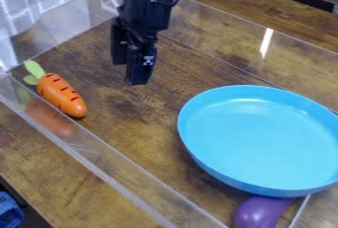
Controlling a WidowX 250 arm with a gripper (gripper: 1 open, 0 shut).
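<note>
The black gripper [132, 56] hangs in the upper middle, above the wooden surface, its fingers pointing down with a gap between them and nothing visible held. A toy carrot [58, 94] with a green top lies at the left, below and left of the gripper. A large blue plate [259, 141] fills the lower right. A purple toy eggplant [260, 212] shows at the bottom right, partly beyond the frame edge.
Clear plastic walls [93, 158] border the wooden area [145, 123]. The middle and upper right of the wood are free. A small blue object [7, 210] sits at the bottom left corner.
</note>
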